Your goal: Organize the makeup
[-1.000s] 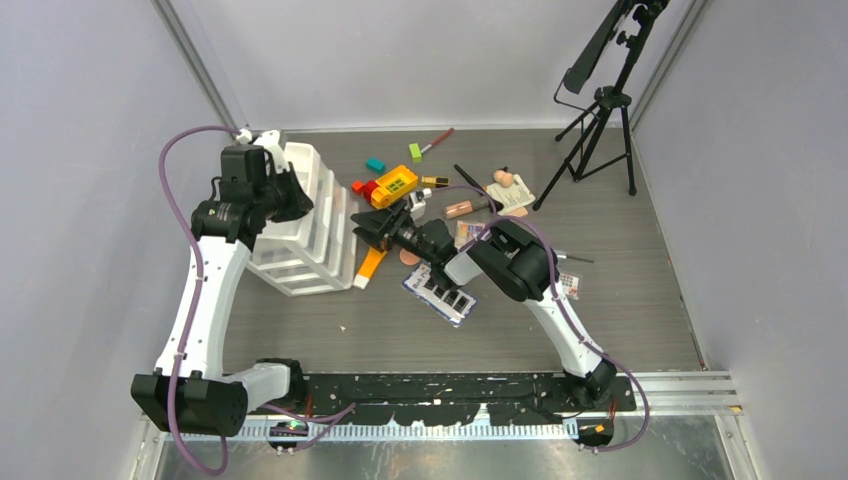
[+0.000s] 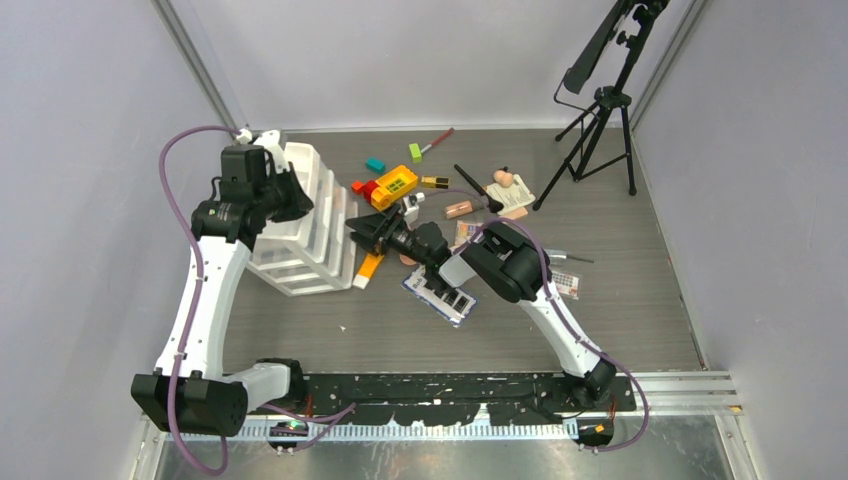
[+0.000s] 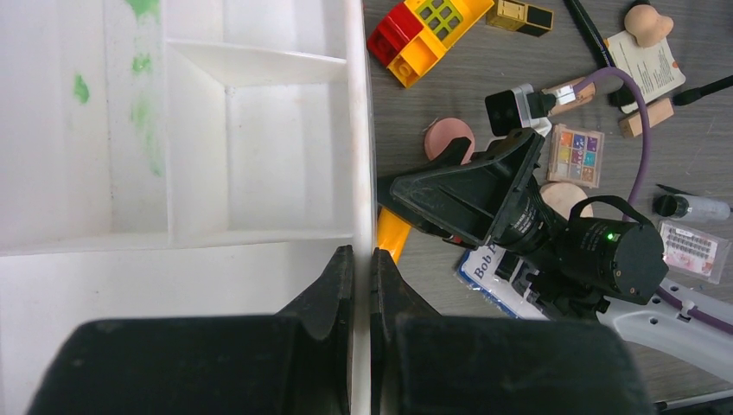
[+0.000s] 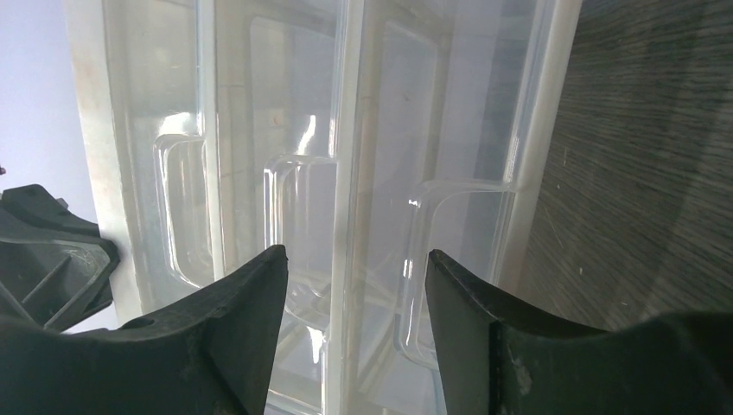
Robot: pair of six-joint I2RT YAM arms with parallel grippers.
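A white drawer unit (image 2: pixel 327 232) with clear fronts stands at the left of the table. My left gripper is shut on the rim of its top (image 3: pixel 360 138). In front of the drawers, my right gripper is part open, its fingers (image 4: pixel 268 294) apart before a drawer handle (image 4: pixel 302 233); nothing shows held between them. Makeup lies to the right: an eyeshadow palette (image 3: pixel 576 156), a pink round compact (image 3: pixel 449 138), a beige sponge (image 2: pixel 503 177), a tube of foundation (image 2: pixel 462 209) and a black brush (image 2: pixel 478 187).
Toy bricks, yellow (image 2: pixel 394 186) and green (image 2: pixel 415 153), lie behind the right gripper. A blue-edged card (image 2: pixel 440 296) lies below the right arm. At the back right stands a black tripod (image 2: pixel 608 100). The table's front is largely clear.
My right gripper has edged slightly left, closer to the drawer fronts. The left arm and the drawer unit look unmoved.
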